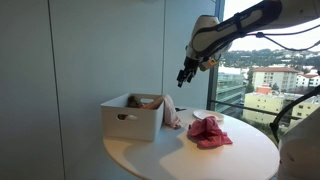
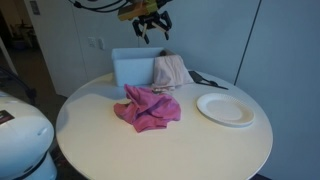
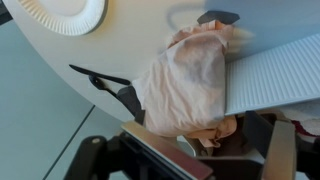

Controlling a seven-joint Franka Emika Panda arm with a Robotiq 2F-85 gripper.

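My gripper (image 2: 152,32) hangs in the air above the table, its fingers apart with nothing between them. In exterior view 1 the gripper (image 1: 183,79) is well above the cloths. A crumpled pink-red cloth (image 2: 148,108) lies alone on the tabletop. Beside the white bin (image 1: 133,122), a pale pink cloth (image 2: 172,72) is draped against its side. From the wrist view, that pale cloth (image 3: 188,82) spreads just beyond my fingers, near the ribbed bin wall (image 3: 275,73). Inside the bin is something brown (image 1: 150,102), partly hidden.
A white plate (image 2: 226,110) rests at the table's edge. Dark utensils (image 2: 206,80), one like a knife, lie behind it near the pale cloth. The front of the white round table (image 2: 190,152) is bare. A window stands behind the arm.
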